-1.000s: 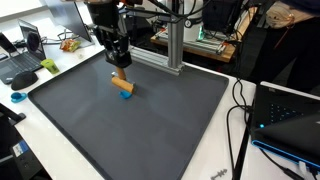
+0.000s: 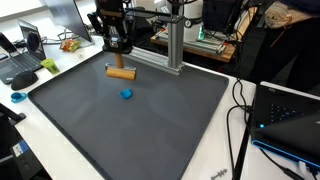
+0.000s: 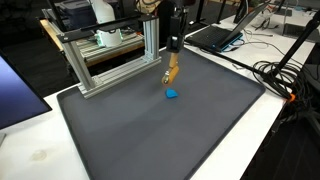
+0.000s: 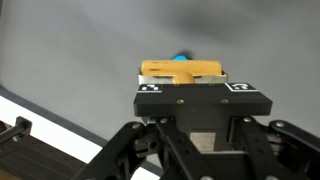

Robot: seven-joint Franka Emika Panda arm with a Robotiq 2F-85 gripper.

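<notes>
My gripper (image 2: 118,53) is shut on the handle of an orange wooden mallet (image 2: 121,72) toward the back of the dark table, with the mallet's head hanging crosswise below the fingers. In exterior view 2 the mallet (image 3: 171,73) hangs from the gripper (image 3: 174,50), close to a small blue object (image 3: 171,94). The blue object (image 2: 126,94) lies on the table in front of the mallet and apart from it. From the wrist, the mallet head (image 4: 188,68) covers most of the blue object (image 4: 183,54); only a bit shows beyond it.
The grey table (image 2: 120,140) is bare in its middle and front. A metal frame post (image 3: 151,35) rises at the table's edge. In exterior view 1, cables and a laptop (image 2: 33,40) lie beyond the back left. A black case (image 2: 285,125) stands off to the right.
A second ago the mallet head was right by the blue object. My gripper has since moved back and away with the mallet. The blue object looks unmoved.
</notes>
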